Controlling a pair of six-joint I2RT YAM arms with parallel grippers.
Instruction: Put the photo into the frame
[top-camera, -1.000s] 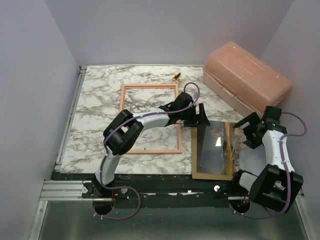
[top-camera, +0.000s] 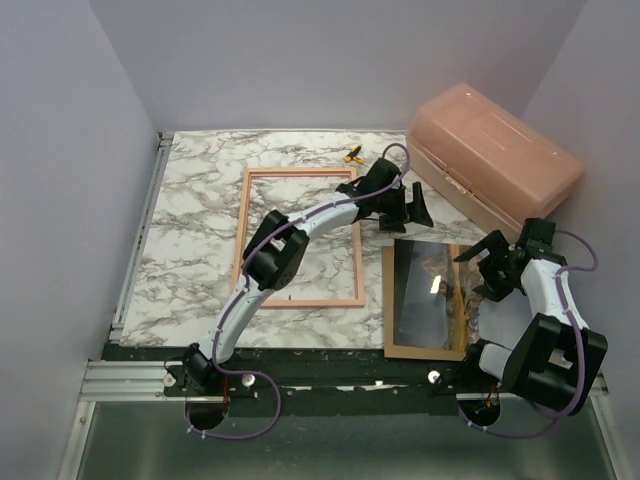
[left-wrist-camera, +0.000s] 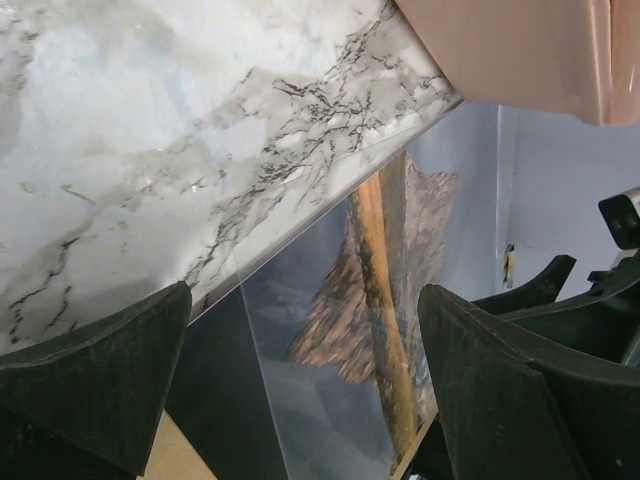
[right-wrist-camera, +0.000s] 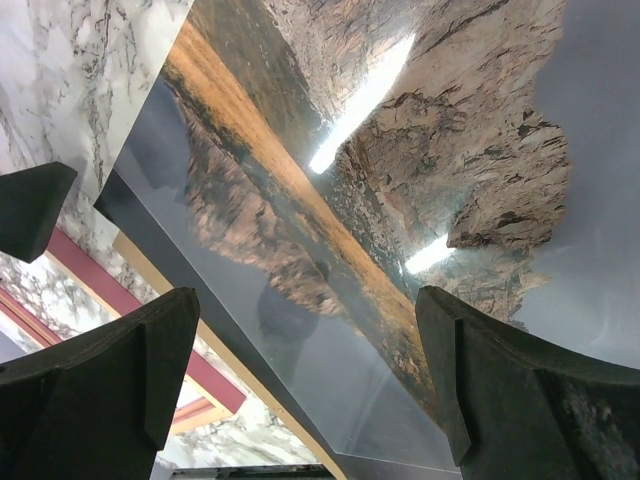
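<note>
The photo (top-camera: 435, 300), showing rock and an orange stripe under glossy, see-through sheeting, lies on a tan board (top-camera: 389, 335) at front right. An empty wooden frame (top-camera: 300, 301) lies flat at centre left. My left gripper (top-camera: 405, 212) hangs open between frame and photo, its dark fingers apart above the photo's upper end in the left wrist view. My right gripper (top-camera: 480, 262) is open over the photo's right part; in the right wrist view nothing is between its fingers.
A large pink box (top-camera: 495, 150) occupies the back right. A small yellow tool (top-camera: 352, 157) lies at the back. The marble table (top-camera: 200, 200) is clear at left.
My left gripper is farther back than a second ago. My right gripper shifted slightly down and left. The photo and frame look unmoved.
</note>
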